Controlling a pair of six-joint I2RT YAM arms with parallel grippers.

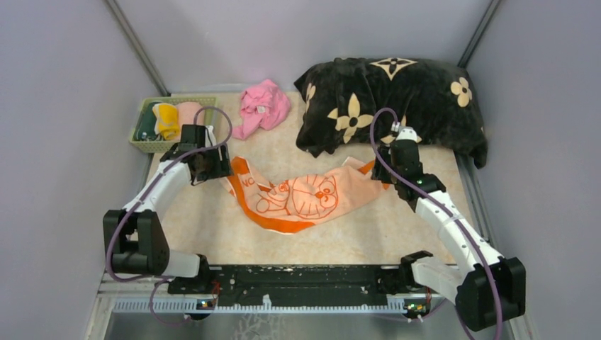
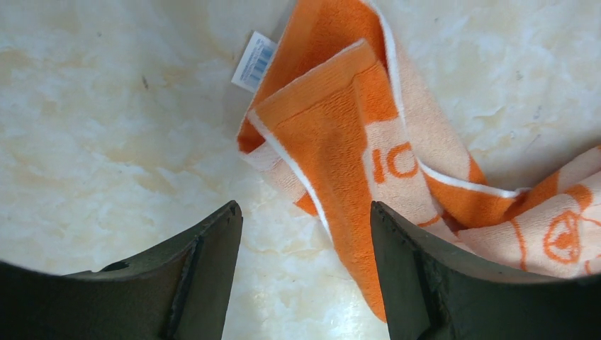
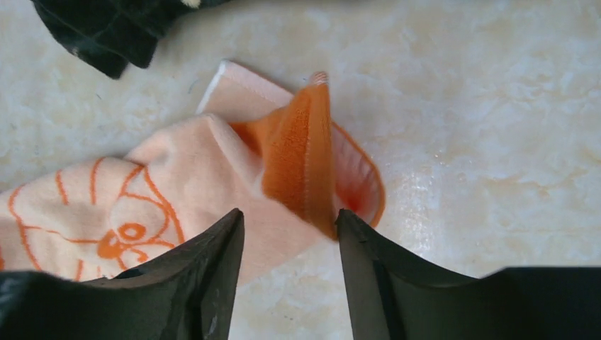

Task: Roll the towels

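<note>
The peach towel [image 1: 301, 198] with orange borders and a cartoon face lies across the middle of the table, creased and bunched. Its left end [image 2: 340, 134] is folded over itself, with a white tag sticking out. Above and beside that end my left gripper [image 1: 225, 166] stands open, nothing between its fingers. At the other end of the towel is my right gripper, its fingers apart. An orange corner [image 3: 312, 152] there rises in a peak close to the right finger, and no grip on it shows.
A dark pillow [image 1: 397, 106] with flower prints fills the back right. A pink cloth [image 1: 264, 106] is crumpled at the back, and a green basket [image 1: 149, 147] of folded towels sits at the back left. Bare table lies in front of the towel.
</note>
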